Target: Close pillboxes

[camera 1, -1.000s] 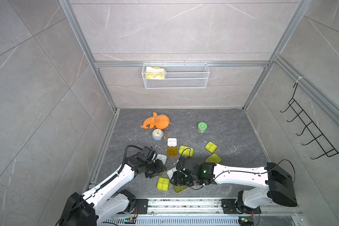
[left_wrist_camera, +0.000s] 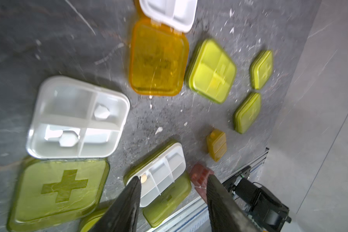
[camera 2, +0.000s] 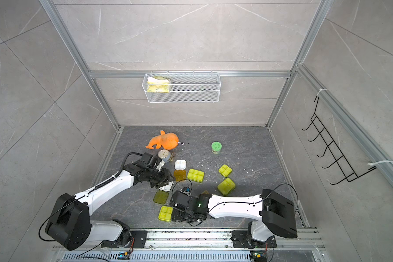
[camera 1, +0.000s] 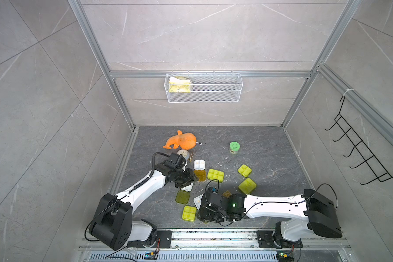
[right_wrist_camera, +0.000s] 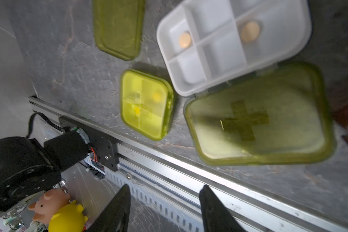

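Note:
My left gripper is open and empty above open pillboxes: a white square tray with pills (left_wrist_camera: 79,116) with olive lid (left_wrist_camera: 58,193), and a white tray with orange lid (left_wrist_camera: 158,58). My right gripper is open and empty above the near edge, by an open six-compartment white tray (right_wrist_camera: 220,46) holding tan pills, its olive lid (right_wrist_camera: 259,127) folded out. Closed yellow-green pillboxes (left_wrist_camera: 210,71) (right_wrist_camera: 145,104) lie around.
An orange plush whale (camera 1: 182,140), a clock (camera 2: 164,154) and a green-lidded jar (camera 1: 234,147) stand farther back. The back right is mostly clear. A metal rail (right_wrist_camera: 170,162) runs along the front edge.
My left arm has moved forward, toward the back of the table. My right arm shifted slightly down and left. The pillboxes look unchanged.

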